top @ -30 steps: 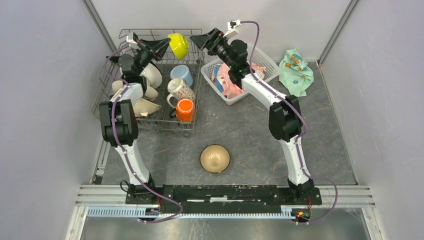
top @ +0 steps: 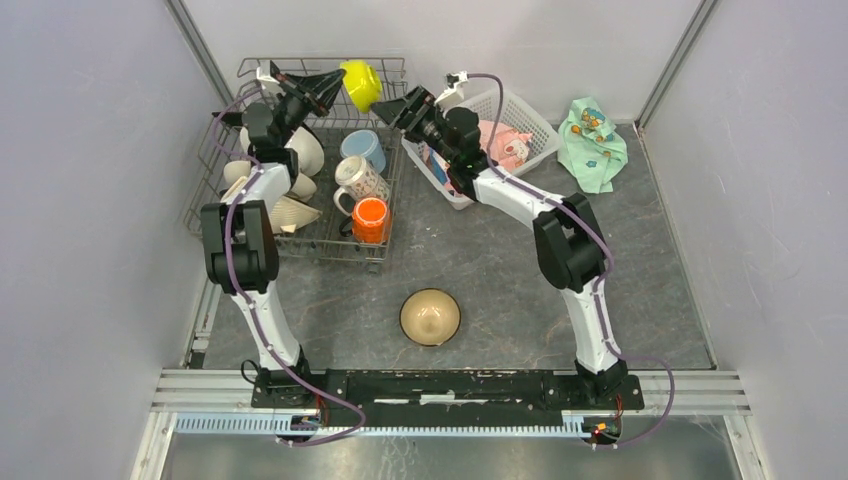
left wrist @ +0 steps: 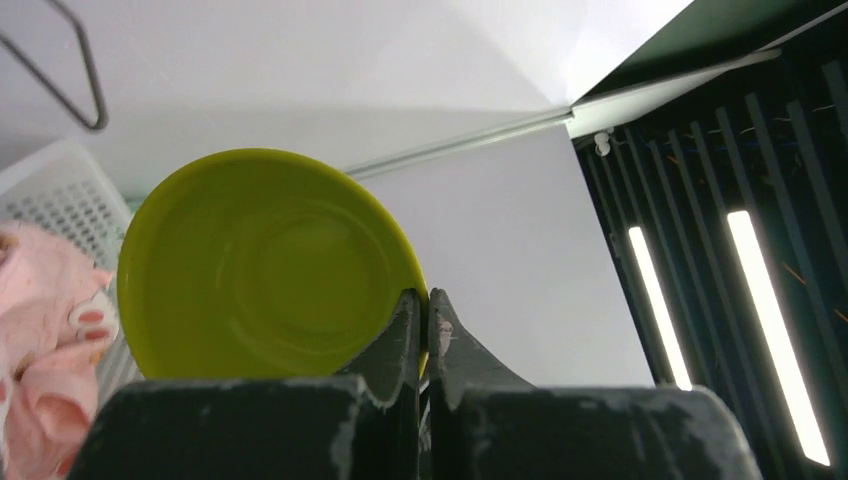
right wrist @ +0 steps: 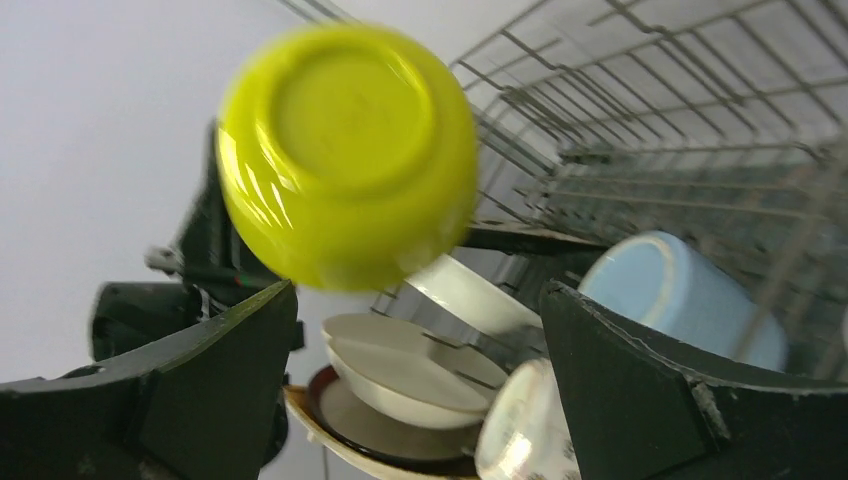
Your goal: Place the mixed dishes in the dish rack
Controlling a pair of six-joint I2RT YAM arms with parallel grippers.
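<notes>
A yellow-green bowl point(top: 362, 85) point(left wrist: 255, 260) point(right wrist: 345, 150) is held on its side above the back of the wire dish rack point(top: 384, 250). My left gripper point(top: 336, 76) is shut on its rim. My right gripper point(top: 385, 108) is open just to the right of the bowl, with nothing between its fingers. Below, the rack holds plates and bowls, a blue cup point(top: 362, 148) point(right wrist: 680, 300), a patterned mug point(top: 362, 180) and an orange mug point(top: 370, 220). A tan bowl point(top: 430, 316) sits on the front of the counter.
A white basket point(top: 545, 140) with pink cloth stands right of the rack. A green cloth point(top: 590, 145) lies at the back right. Walls enclose the counter at back and sides. The front right of the counter is clear.
My right gripper moved slightly in toward the bowl. The bowl, in my left gripper, has risen or shifted slightly toward the back and changed its tilt.
</notes>
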